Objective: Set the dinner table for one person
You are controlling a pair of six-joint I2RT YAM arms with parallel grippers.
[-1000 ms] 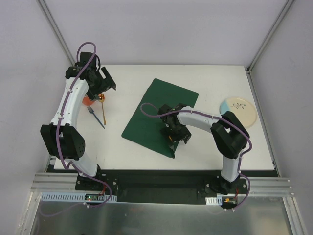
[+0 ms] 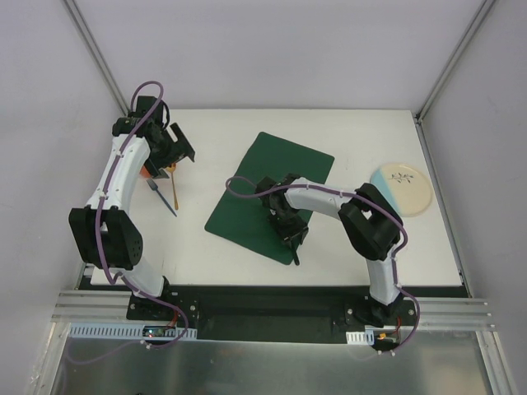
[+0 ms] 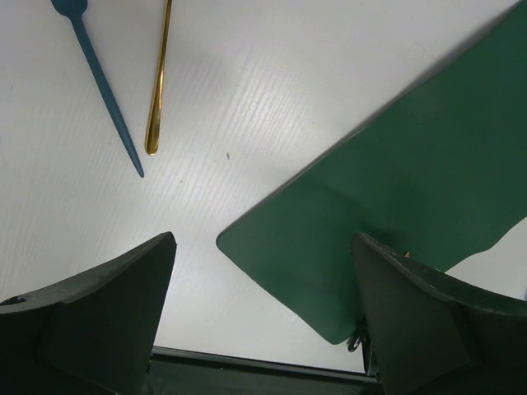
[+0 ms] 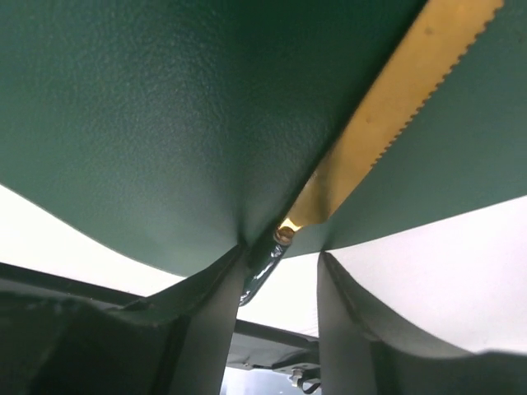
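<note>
A knife with a serrated gold blade (image 4: 383, 107) and a dark handle (image 4: 262, 273) lies across the near edge of the dark green placemat (image 2: 268, 177). My right gripper is low over it, its parted fingers on either side of the handle. The handle is close to the left finger, with a gap toward the right one. At the left of the table, my left gripper (image 2: 172, 161) is open and empty. Below it are a blue fork (image 2: 161, 197) and a gold spoon (image 2: 174, 191); in the left wrist view their upper ends are cut off.
A round cream-and-blue plate (image 2: 412, 189) stands at the far right. An orange object (image 2: 145, 172) is mostly hidden behind the left arm. The placemat lies askew, and the white table (image 2: 214, 136) is bare around it.
My right gripper has shifted slightly left, and the knife's handle end has swung a little to the right. My left gripper moved slightly.
</note>
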